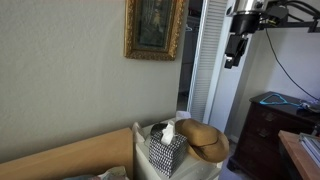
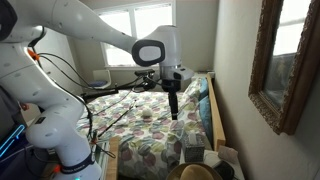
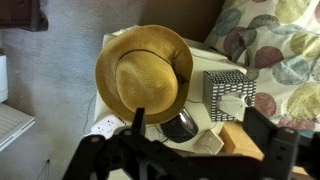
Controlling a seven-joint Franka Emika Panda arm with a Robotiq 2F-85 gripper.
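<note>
A tan brimmed hat lies on a white surface beside a black-and-white patterned tissue box, whose white tissue sticks out of the top. Close to the hat's brim is a dark, shiny rounded object, partly hidden. High above all of these hangs my gripper, its two fingers wide apart and nothing visible between them. From the side, the gripper shows well above the hat and the tissue box, touching neither.
A gold-framed picture hangs on the wall. The bed has a patterned cover, with a wooden headboard against the wall. A dark dresser stands at the right. Air around the gripper is clear.
</note>
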